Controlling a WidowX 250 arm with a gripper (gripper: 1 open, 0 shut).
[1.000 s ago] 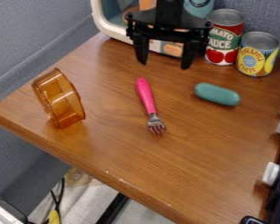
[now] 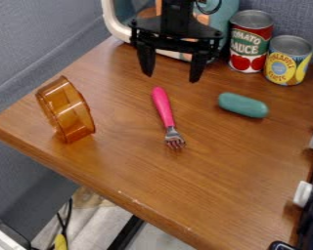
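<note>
My black gripper hangs at the top centre of the camera view with its two fingers apart and nothing between them. Below it on the wooden table lie a pink-handled fork and a teal oblong object. An amber ring-shaped object stands on its side at the left.
A tomato can and a yellow can stand at the back right. A light container sits behind the gripper. A dark appliance with white knobs lines the right edge. The table's front middle is clear.
My gripper has shifted left and slightly downward over the last second. The objects on the table have not moved.
</note>
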